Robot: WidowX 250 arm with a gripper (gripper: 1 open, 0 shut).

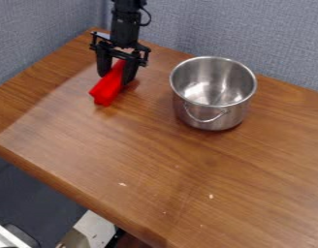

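A red elongated block [108,86] lies tilted on the wooden table at the back left, its upper end between the fingers of my black gripper [117,60], which reaches down from the top of the view. The fingers are small and dark; whether they are closed on the block is hard to tell.
A large steel pot [213,93] stands to the right of the block. The front and right of the wooden table [162,184] are clear. A grey padded wall [252,34] runs behind, and the table's left front edge drops to a dark floor.
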